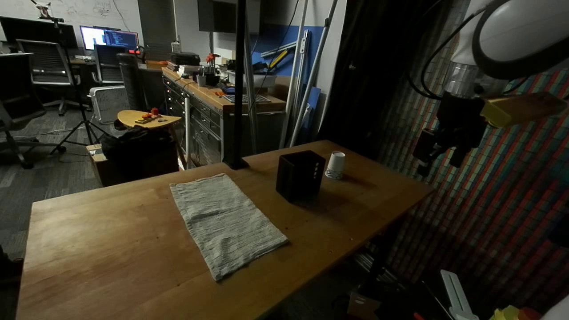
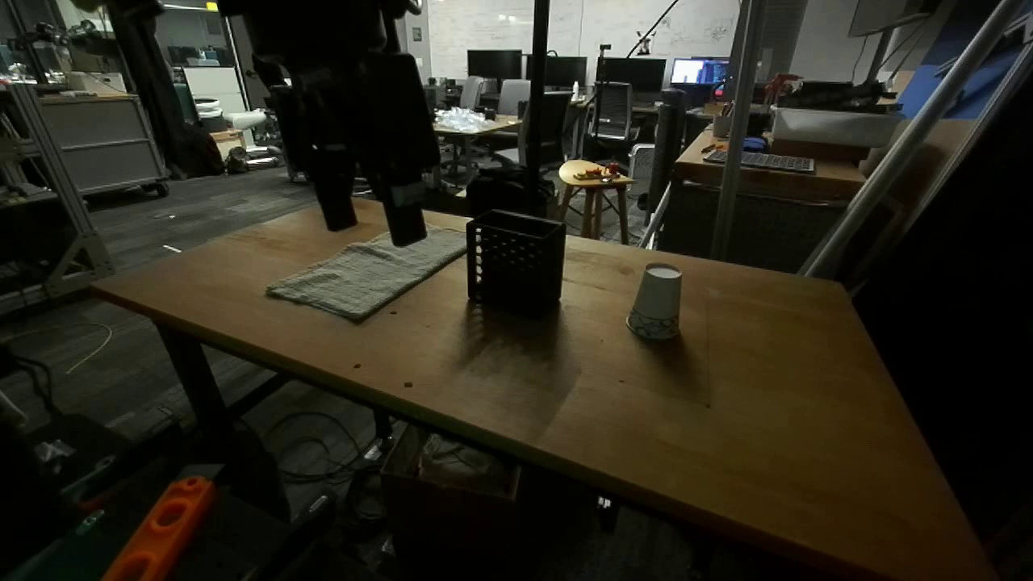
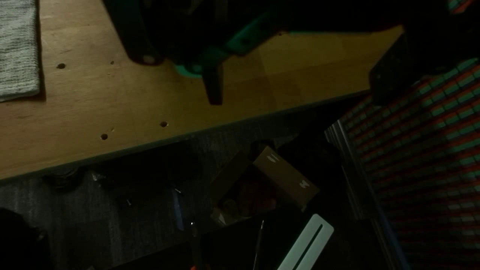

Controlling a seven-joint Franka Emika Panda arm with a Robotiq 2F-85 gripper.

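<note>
A grey-white cloth lies flat on the wooden table, its corner also showing at the top left of the wrist view. Beside it stands a black perforated box, open at the top. A white paper cup rests upside down on the table, to the right of the box in exterior view 2. My gripper is open, raised well above the table near its front edge, apart from cloth, box and cup. Nothing shows between its fingers. The inside of the box is too dark to make out.
A dark vertical post rises at the table's far edge. Below the front edge, an open cardboard box sits in shadow. Bare tabletop stretches to the right of the cup, and more lies left of the cloth.
</note>
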